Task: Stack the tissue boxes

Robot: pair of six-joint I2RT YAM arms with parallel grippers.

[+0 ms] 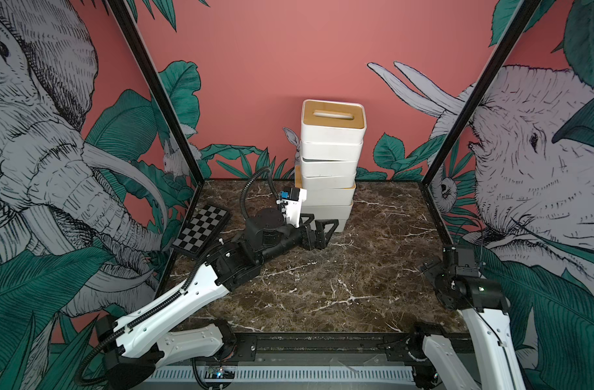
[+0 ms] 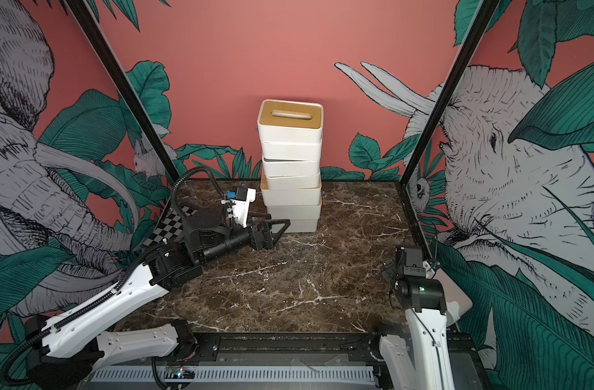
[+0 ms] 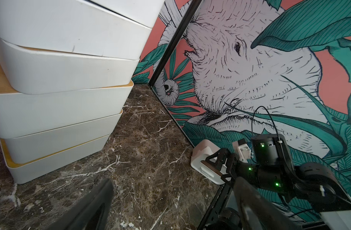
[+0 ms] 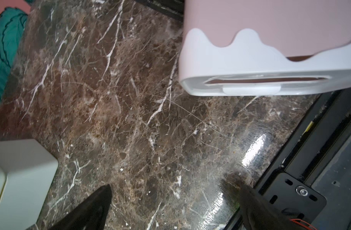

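A tall stack of white tissue boxes stands at the back, a tan-lidded box (image 1: 332, 120) on top and the lower boxes slightly offset. Just in front of its lower left side, my left gripper (image 2: 280, 228) is open and empty. The pink-and-white box (image 4: 259, 28) rests near the table's front right corner, its slotted white face showing in the right wrist view. My right gripper (image 1: 433, 271) is open near that box, with only bare table between its fingers in its own view. From the top left, the right arm hides this box.
A black-and-white checkered board (image 1: 202, 228) lies at the left edge of the table. The middle and right of the marble tabletop (image 1: 374, 273) are otherwise clear. A black rail (image 1: 271, 343) runs along the front edge.
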